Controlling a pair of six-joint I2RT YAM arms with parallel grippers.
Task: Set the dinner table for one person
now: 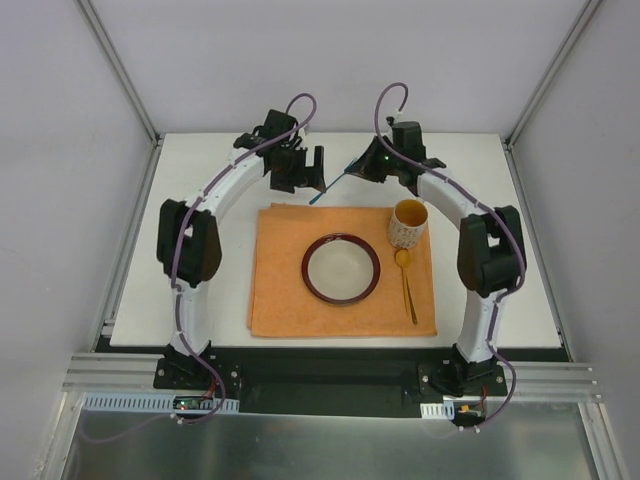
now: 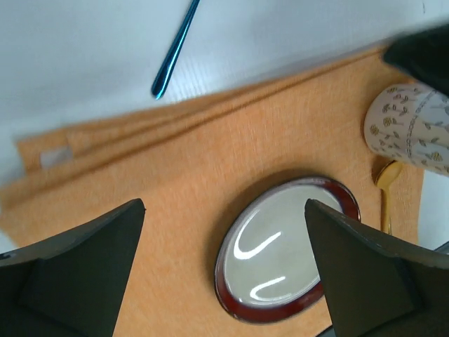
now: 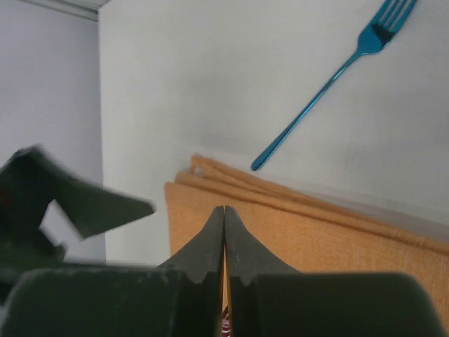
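A blue fork (image 3: pixel 309 104) lies slantwise on the white table behind the mat, its handle end (image 2: pixel 165 76) close to the mat's far edge. My left gripper (image 1: pixel 321 170) is open above the table near that handle, nothing between its fingers. Shut and empty, my right gripper (image 1: pixel 361 168) hovers near the tines. The brown-rimmed plate (image 1: pixel 340 269) rests on the orange mat (image 1: pixel 280 300). To the plate's right stands the flower-patterned mug (image 1: pixel 405 227). A golden spoon (image 1: pixel 403 260) and a second thin golden utensil (image 1: pixel 412 302) lie just below the mug.
A folded strip of the mat (image 2: pixel 77 140) makes a ridge along its far edge. Both grippers are close together at the back of the table. Bare white table (image 1: pixel 190 250) is free on the left and (image 1: pixel 490 290) right.
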